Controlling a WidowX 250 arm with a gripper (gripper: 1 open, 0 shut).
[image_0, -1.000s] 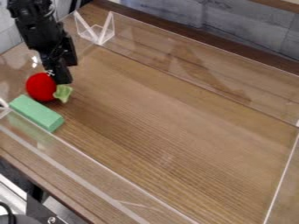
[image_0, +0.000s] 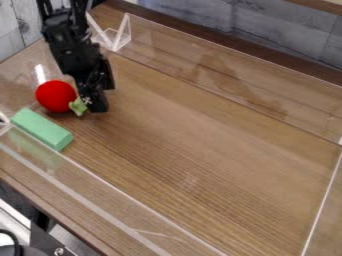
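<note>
My black gripper (image_0: 83, 92) is low over the table at the left, just right of and behind a red round object (image_0: 55, 95) with a small light-green part (image_0: 79, 106) at its right side. Its lower fingers are dark and small in this view; I cannot tell whether they are open or shut, or touching the red object. A green block (image_0: 43, 129) lies on the table in front of the red object.
The wooden table (image_0: 201, 140) is clear across the middle and right. A grey wall (image_0: 241, 25) runs along the back. A clear plastic V-shaped stand sits behind the arm at top left.
The gripper has moved right and down from above the red object toward its right side. The red object now sits slightly right of where it was a second ago.
</note>
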